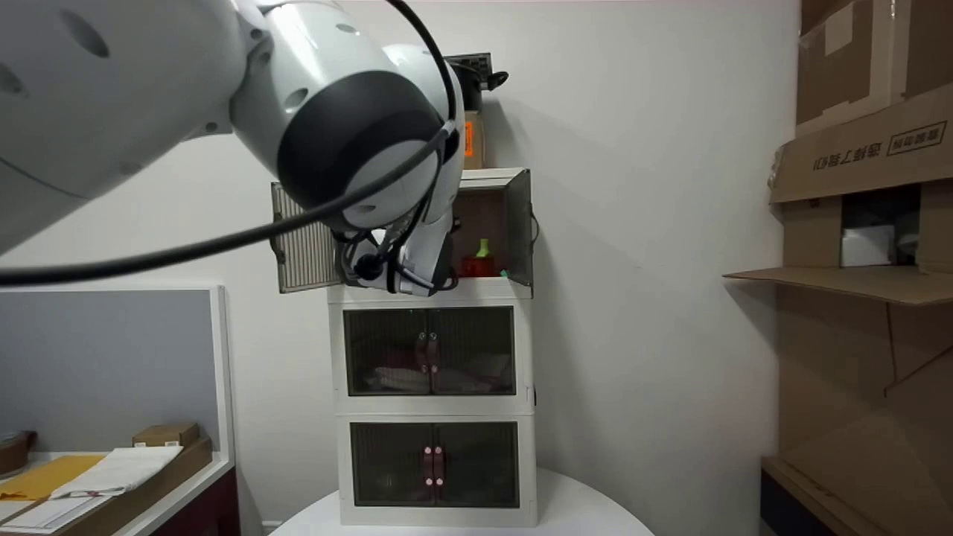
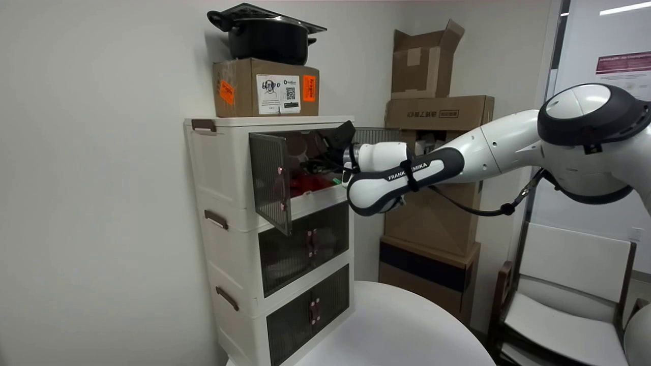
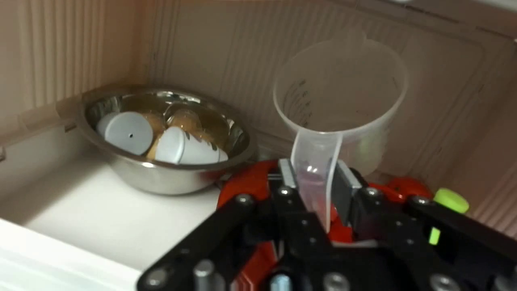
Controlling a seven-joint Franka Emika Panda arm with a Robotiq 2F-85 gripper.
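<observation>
A clear plastic measuring cup (image 3: 341, 89) stands out in the wrist view, held by its handle (image 3: 315, 179). My gripper is shut on that handle, one pad on each side of it. The cup is upright, its open top showing, inside the top compartment of the white cabinet (image 2: 223, 161). Red items (image 3: 252, 184) lie behind and below the fingers, partly hidden by them. In exterior view 2 the gripper (image 2: 326, 152) reaches into this compartment; the arm hides it in exterior view 1.
On the compartment's left stands a steel bowl (image 3: 169, 177) with white-lidded containers in it. A lime-green object (image 3: 450, 199) is at the right. Both top doors are open, the near one (image 2: 268, 180) swung outward. A black pot (image 2: 268, 39) sits on a cardboard box (image 2: 238, 103) atop the cabinet.
</observation>
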